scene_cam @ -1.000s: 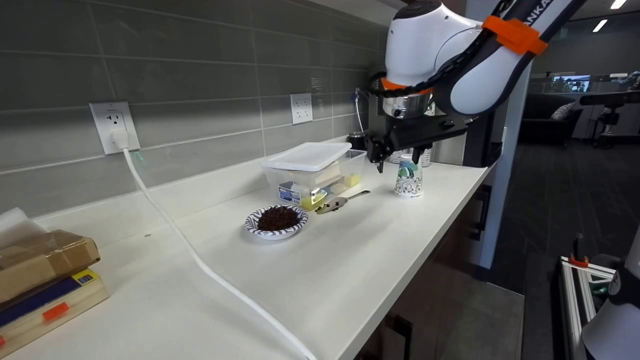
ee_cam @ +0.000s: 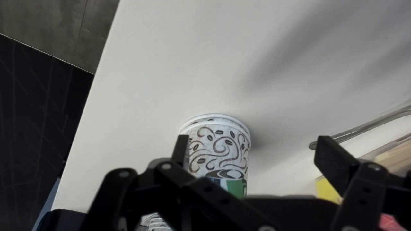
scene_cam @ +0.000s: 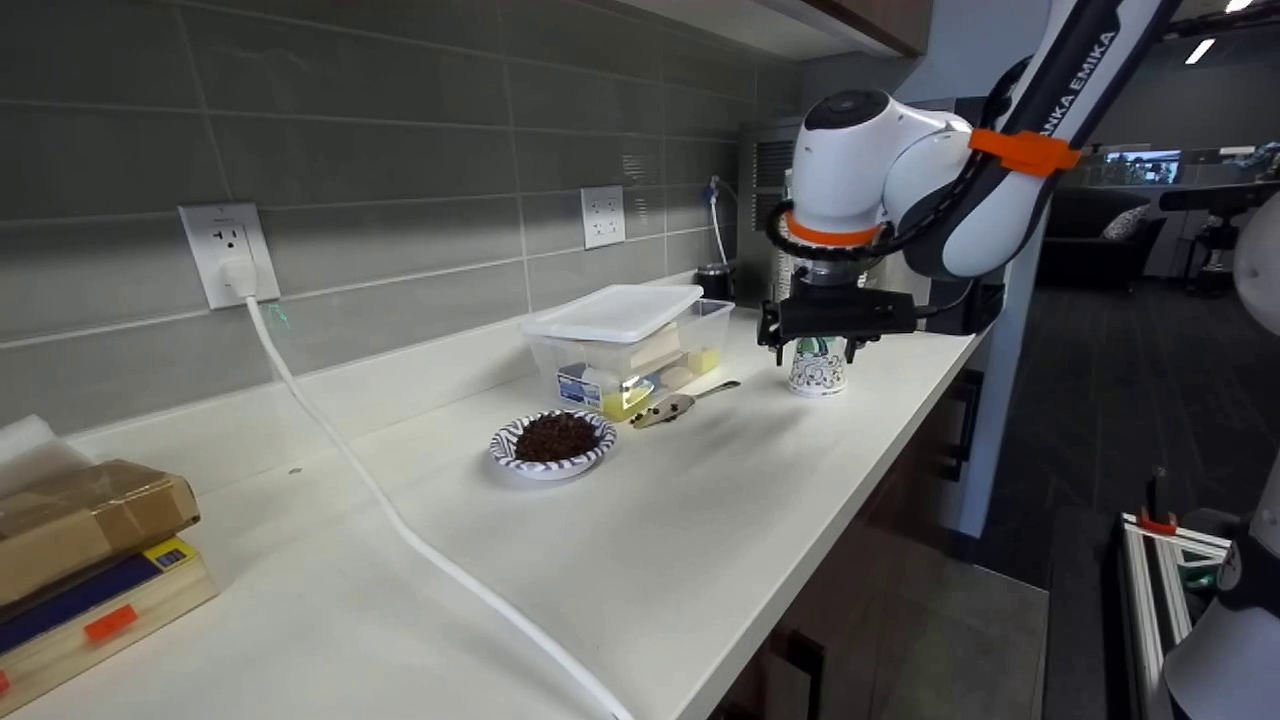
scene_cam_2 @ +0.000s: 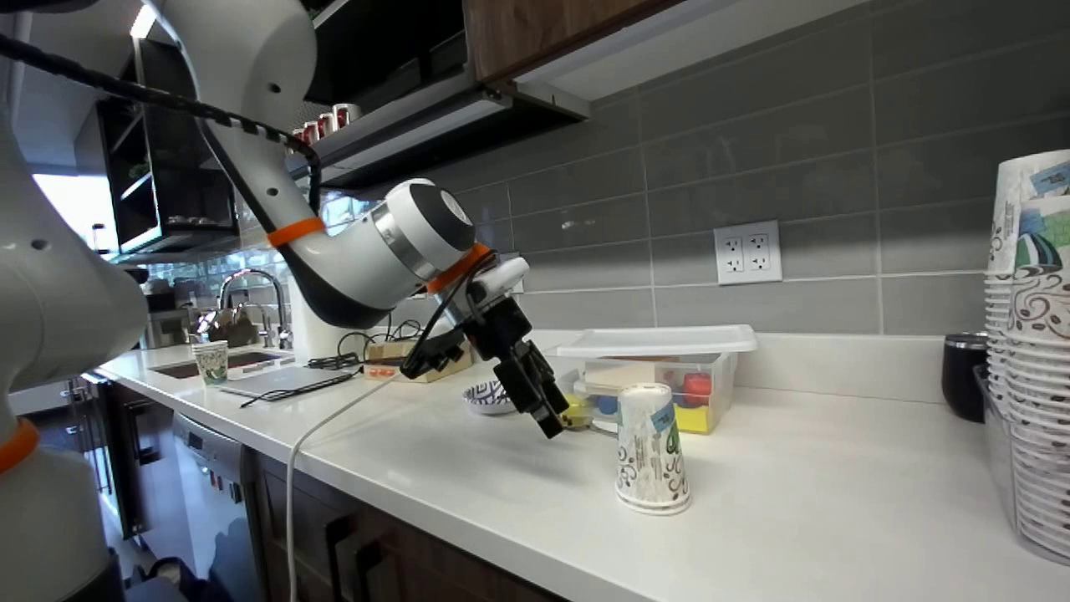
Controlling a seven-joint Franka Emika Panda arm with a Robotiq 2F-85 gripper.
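A patterned paper cup [scene_cam_2: 652,448], apparently a stack of two by its doubled rim, stands upside down on the white counter. My gripper [scene_cam: 817,353] is open just in front of it in exterior view 1. In exterior view 2 the gripper [scene_cam_2: 549,413] hangs tilted to the left of the cup, clear of it. From the wrist, the cup [ee_cam: 218,148] shows between the spread fingers, nearer the left finger [ee_cam: 180,149]; the right finger [ee_cam: 331,161] is well apart from it. Nothing is held.
Behind the cup area stands a lidded clear bin [scene_cam: 630,348]. A scoop [scene_cam: 672,408] and a bowl of dark bits [scene_cam: 554,442] lie before it. A tall cup stack [scene_cam_2: 1040,351] rises at the right. The counter's front edge [scene_cam: 828,540] is close.
My gripper has come lower, shifted slightly right and levelled out, so that it now overlaps the cup in exterior view 1. The cup, bowl and scoop have stayed put.
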